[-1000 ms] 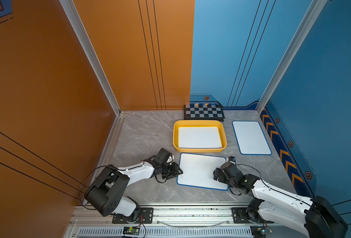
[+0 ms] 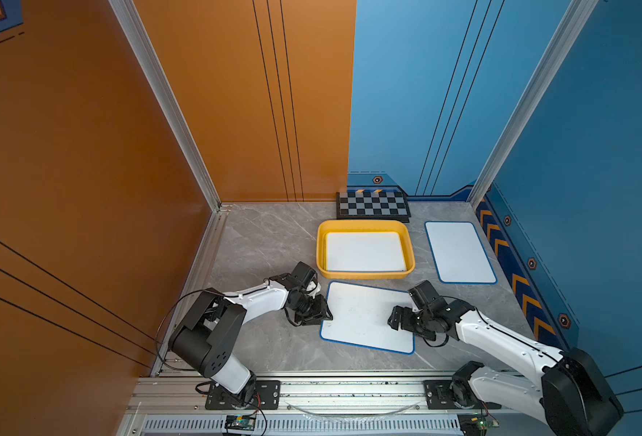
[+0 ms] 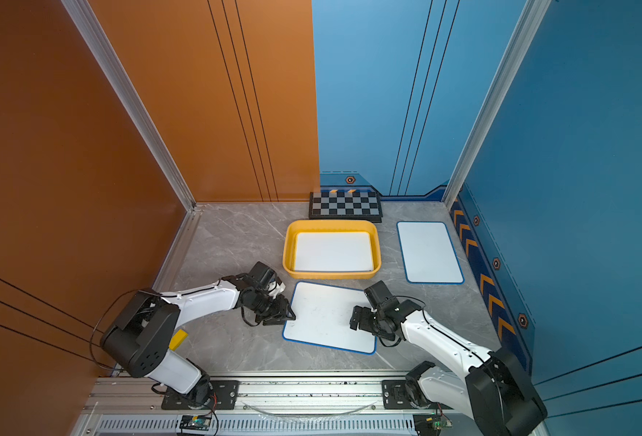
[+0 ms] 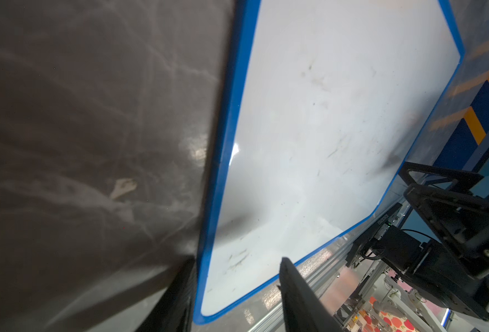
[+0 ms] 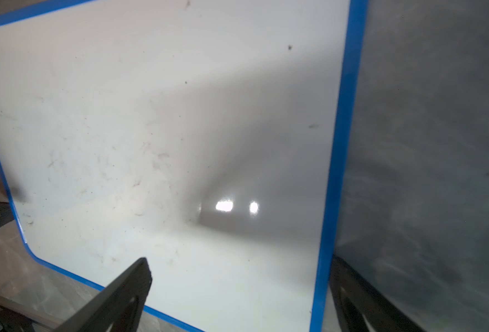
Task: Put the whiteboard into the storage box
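A white whiteboard with a blue rim lies on the grey table between my two arms, slightly turned. Just behind it stands the yellow storage box, which has a white board inside. My left gripper is open at the whiteboard's left short edge, one finger outside the blue rim and the other over the white face. At the right short edge my right gripper is open too, its fingers on either side of the rim. Neither holds the board; whether the fingertips touch it, I cannot tell.
Another blue-rimmed whiteboard lies flat at the right. A black-and-grey checkered board stands behind the box. A yellow object shows beside the left arm. Bare table lies left of the box.
Over the last second the whiteboard has turned slightly, its right end shifting toward the front. Both arms have moved a little.
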